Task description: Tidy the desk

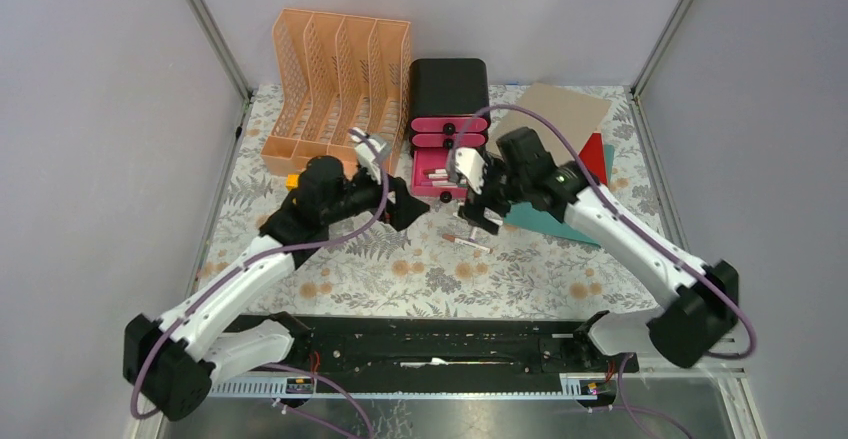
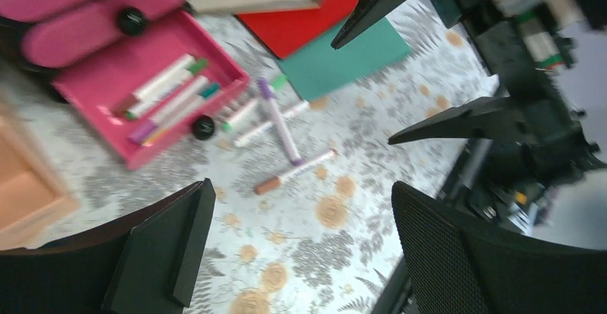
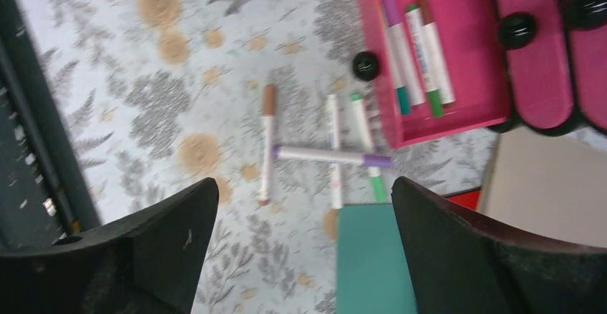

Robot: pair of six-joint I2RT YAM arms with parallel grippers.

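Observation:
A black box with pink drawers (image 1: pixel 447 84) has its lowest drawer (image 2: pixel 215 49) pulled out, holding several markers (image 3: pixel 426 56). Loose markers lie beside it on the desk, among them a purple one (image 2: pixel 283 124), a brown one (image 3: pixel 268 142) and green ones. My left gripper hangs open left of these markers, nothing between its fingers. My right gripper is open above the loose markers and empty; in the left wrist view its fingers reach in from the right.
An orange file organizer (image 1: pixel 335 79) stands left of the box. Beige (image 1: pixel 555 109), red (image 1: pixel 595 154) and teal (image 1: pixel 545 224) sheets or folders lie on the right. The front of the desk is largely clear.

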